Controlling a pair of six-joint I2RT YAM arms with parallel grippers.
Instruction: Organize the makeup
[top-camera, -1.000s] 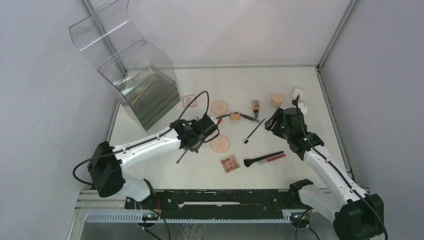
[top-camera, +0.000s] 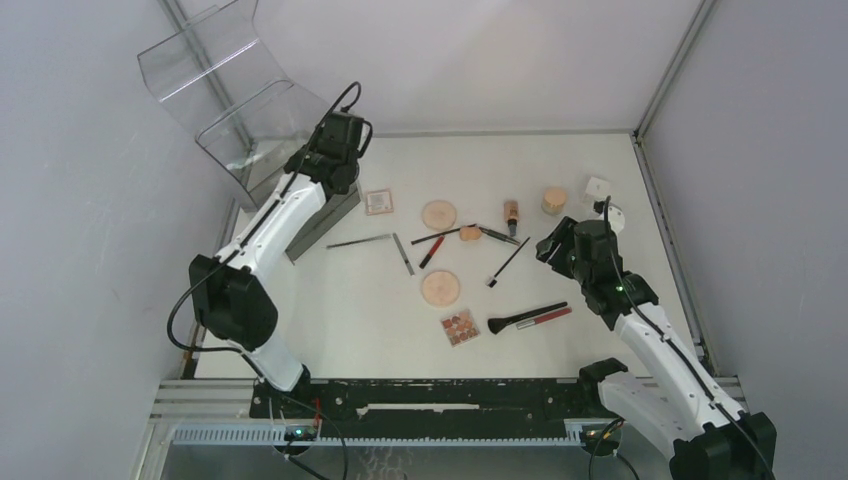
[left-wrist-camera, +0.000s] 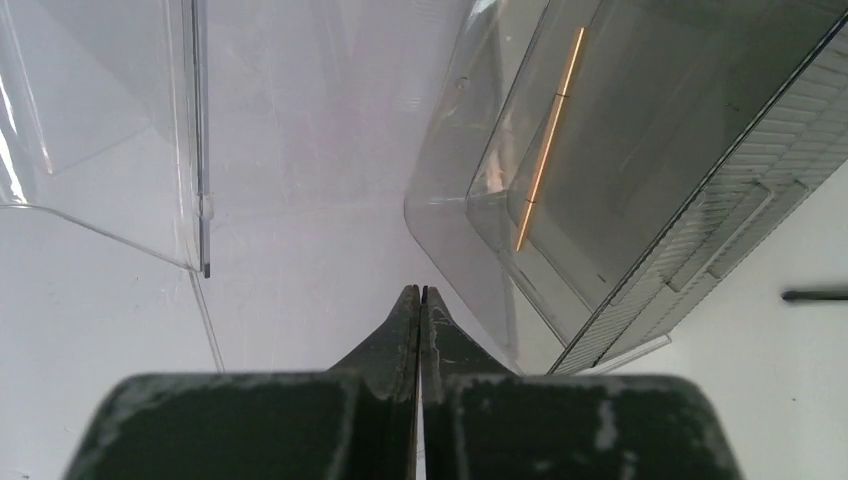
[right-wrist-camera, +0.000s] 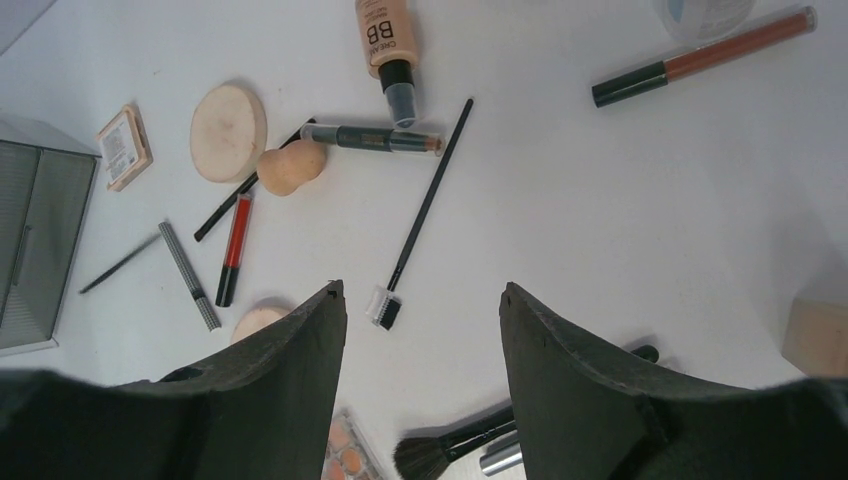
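A clear acrylic organizer (left-wrist-camera: 680, 160) at the back left holds a gold stick (left-wrist-camera: 550, 140). My left gripper is over it, shut, with nothing visible between its tips. My right gripper stands open above the right side, holding nothing. Loose makeup lies mid-table: two round puffs (top-camera: 439, 288), palette (top-camera: 460, 327), small compact (top-camera: 378, 201), large brush (top-camera: 530, 314), small brush (right-wrist-camera: 430, 195), BB tube (right-wrist-camera: 390, 35), red lip product (top-camera: 432, 252) and thin pencils (top-camera: 360, 241).
A round pot (top-camera: 554, 200) and white box (top-camera: 596, 189) stand at the back right. Walls border the table at back and sides. The front strip of the table (top-camera: 390, 355) is clear.
My left arm has swung up and back from mid-left table to over the organizer. My right arm has shifted only slightly toward the right.
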